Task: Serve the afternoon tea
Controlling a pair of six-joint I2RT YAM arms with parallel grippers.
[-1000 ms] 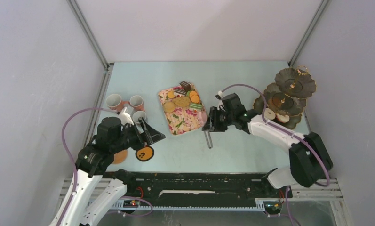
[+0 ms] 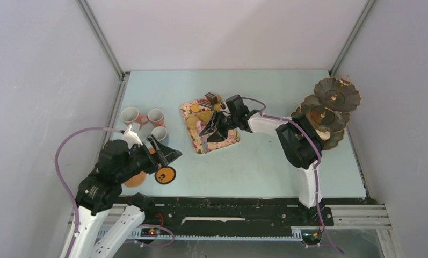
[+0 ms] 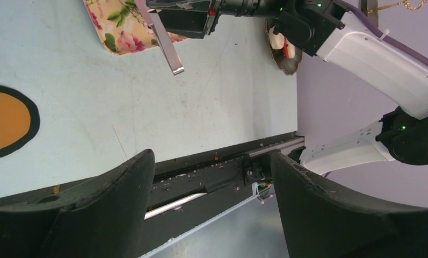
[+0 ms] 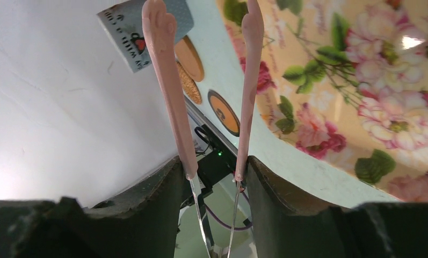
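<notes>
A floral tray point(image 2: 199, 147) lies mid-table. On its far half are chocolate cake slices point(image 2: 211, 98), a flat biscuit point(image 2: 205, 116), a round one point(image 2: 193, 122) and smaller orange rounds. My right gripper point(image 2: 210, 131) is over the tray, shut on pink-tipped metal tongs point(image 4: 168, 86). The tongs' tips stand apart with nothing between them in the right wrist view. Part of the tray's right side is hidden by the right gripper. My left gripper is open and empty, above the left side of the table. At right stands a dark tiered stand point(image 2: 336, 97) with pastries point(image 2: 323, 134) on a lower plate.
Cups point(image 2: 156, 116) cluster at the left, near the left arm. A round orange coaster point(image 2: 165, 175) lies beside the left gripper, with other round mats partly under it. The front middle and back left corner of the table are clear.
My right gripper has moved left with the tongs, from the tray's right edge to above the tray. The left arm has shifted slightly left.
</notes>
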